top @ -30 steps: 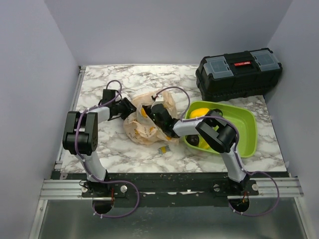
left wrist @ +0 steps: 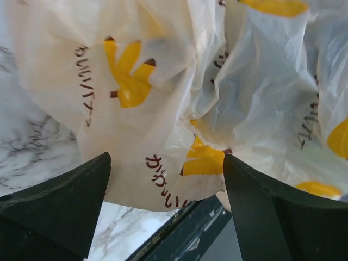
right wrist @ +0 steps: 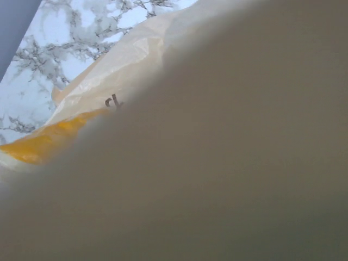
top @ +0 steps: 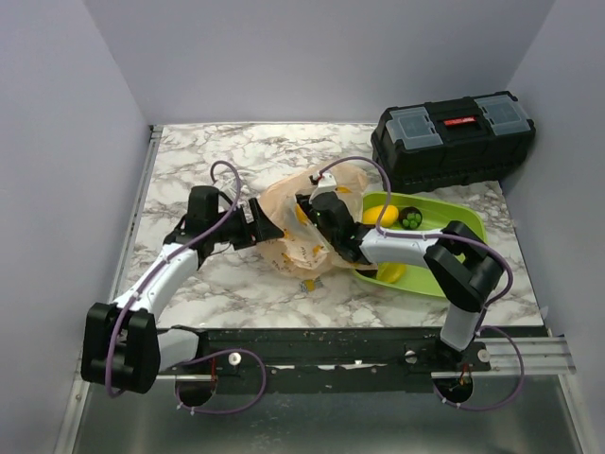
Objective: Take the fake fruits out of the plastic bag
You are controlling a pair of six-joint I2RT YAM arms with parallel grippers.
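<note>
The crumpled, cream-coloured plastic bag [top: 301, 249] with orange patches hangs between my two arms in the top view. Its upper part is around my right gripper [top: 304, 202], which reaches into the bag. My left gripper stands open with the bag [left wrist: 155, 117] in front of its fingers and partly between them. A blurred sheet of the bag [right wrist: 128, 54] fills most of the right wrist view, hiding the fingers there. In the green bin [top: 440, 206] lie a yellow fruit [top: 381, 216], a dark green one [top: 410, 218] and more yellow [top: 390, 272]. Whatever the bag contains is hidden.
A black toolbox [top: 454, 142] stands at the back right, behind the bin. Close to the bag's lower edge lies a small blue-and-yellow item [top: 308, 285]. The marble table [top: 208, 151] is clear at the back left.
My right gripper has moved rightward with the bag, which now overlaps the bin's left edge and comes close to the small item. The left gripper has moved right and toward the front, up to the bag.
</note>
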